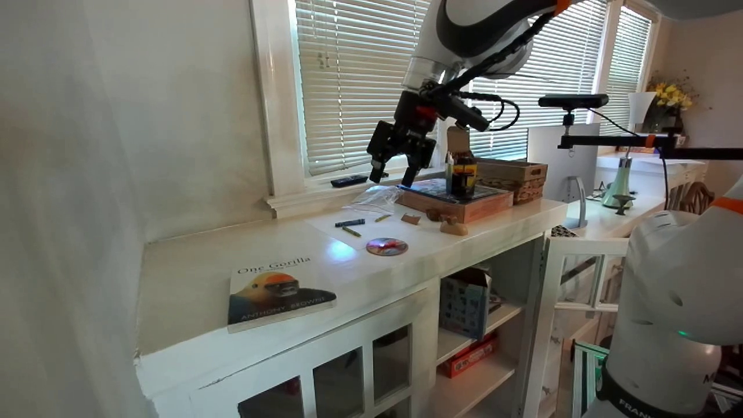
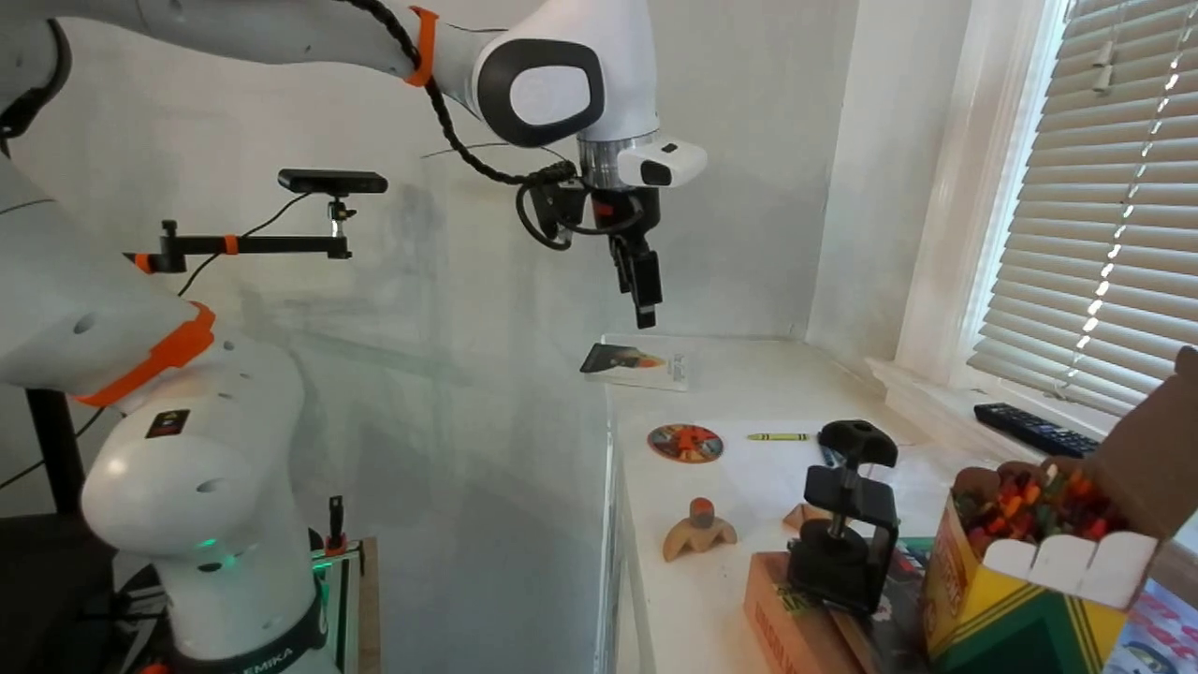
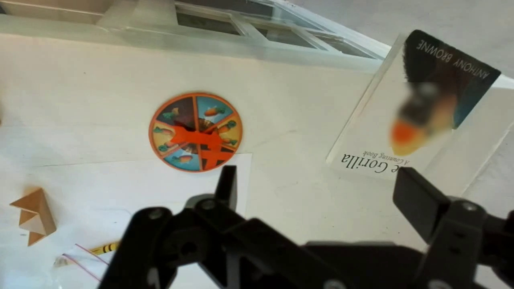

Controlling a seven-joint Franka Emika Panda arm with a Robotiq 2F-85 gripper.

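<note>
My gripper (image 1: 391, 178) is open and raised above the white countertop, nothing between its fingers. In the wrist view its fingers (image 3: 230, 188) stand wide apart, over bare counter between a round spinner disc (image 3: 195, 132) and a gorilla picture book (image 3: 376, 139). The disc lies flat with an orange arrow on it. Near the paper sheet's far side is a small folded brown piece (image 3: 36, 216). A yellow crayon (image 3: 104, 248) lies partly hidden behind the left finger. On the counter in the second exterior view sits a wooden arch with a ball-like top (image 2: 699, 530).
A cardboard-sided box (image 1: 480, 205) bears a black clamp (image 2: 848, 517) and an open crayon box (image 2: 1022, 562). A wicker basket (image 1: 505, 174) stands behind it. On the sill lies a remote (image 1: 349, 180). Free counter surrounds the book; a plastic bag (image 1: 376, 198) lies near the window.
</note>
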